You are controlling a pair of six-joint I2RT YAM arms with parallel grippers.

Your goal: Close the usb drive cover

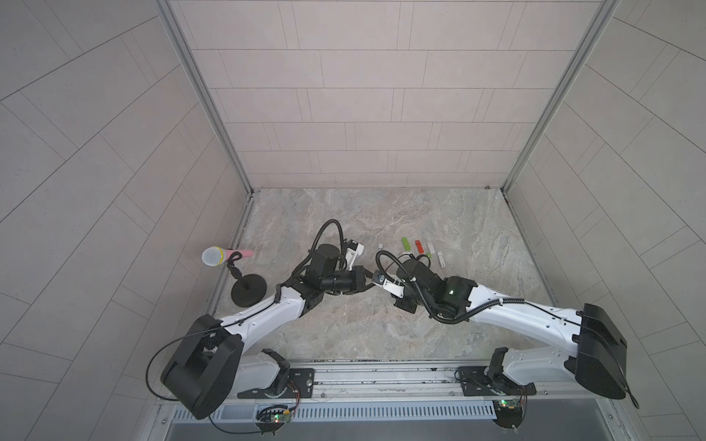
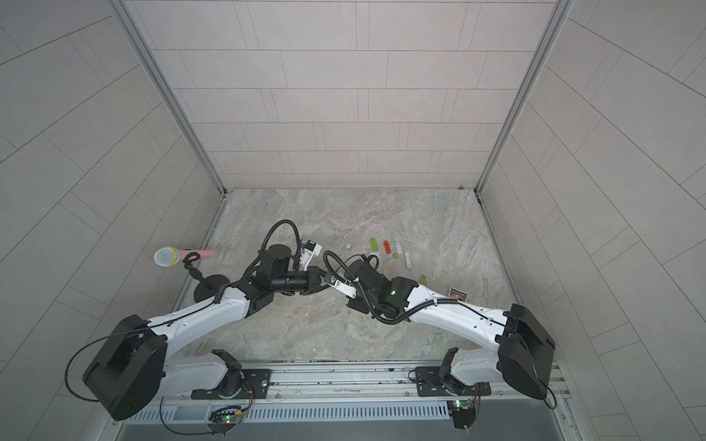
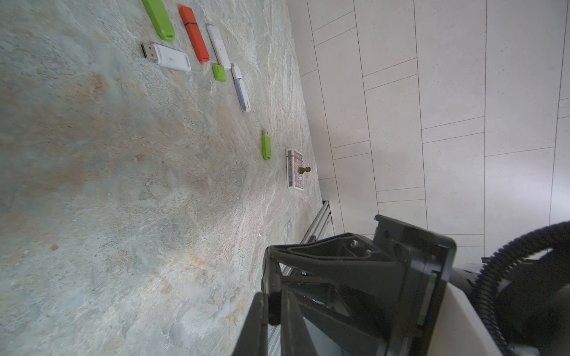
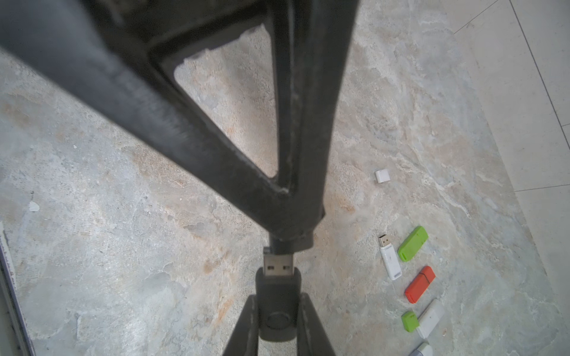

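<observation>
A black usb drive (image 4: pixel 278 308) with a bare metal plug is held upright in the right wrist view. My right gripper is shut on its body. Just above the plug, the tips of my left gripper are shut on a small dark piece that looks like the cover (image 4: pixel 291 242). The cover hangs very near the plug's end and partly overlaps it; whether they touch cannot be told. In the left wrist view the right fingers (image 3: pixel 320 252) reach in from the right, and the plug is hidden. Both grippers meet above mid table.
Loose on the table lie a white drive (image 4: pixel 390 261), a green drive (image 4: pixel 413 243), a red drive (image 4: pixel 419 284), a white cap (image 4: pixel 381 175) and a small green cap (image 4: pixel 409 321). A black round stand (image 1: pixel 248 290) is at left. The front middle is clear.
</observation>
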